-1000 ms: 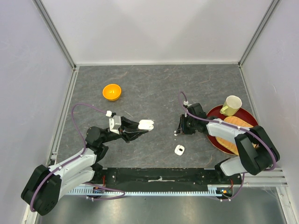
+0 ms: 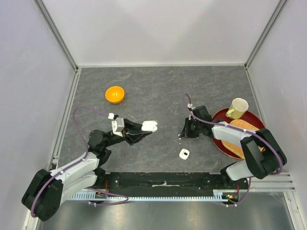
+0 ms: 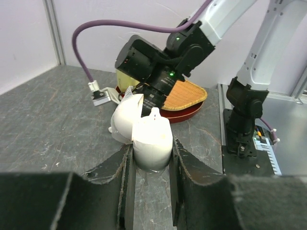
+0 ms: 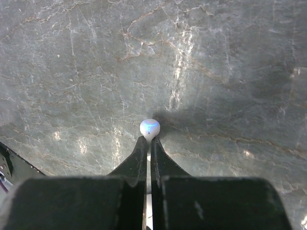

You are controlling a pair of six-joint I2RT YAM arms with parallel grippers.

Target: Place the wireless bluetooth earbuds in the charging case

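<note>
The open white charging case (image 3: 152, 141) is in my left gripper, shut on it above the table; its inner side is hidden in the left wrist view. In the top view the case (image 2: 149, 126) stands left of my right gripper (image 2: 182, 134). That right gripper, low over the table, is shut on a white earbud (image 4: 149, 127). The bud's rounded head, with a blue glow on it, sticks out past the fingertips in the right wrist view. Its stem is mostly covered by the fingers (image 4: 165, 167).
A small white rounded object with a dark mark (image 2: 184, 154) lies just in front of the right gripper. A yellow bowl (image 2: 114, 94) is at the back left. At the right, a red plate (image 2: 221, 115) sits under the right arm with a mug (image 2: 237, 108) on it. The back middle is clear.
</note>
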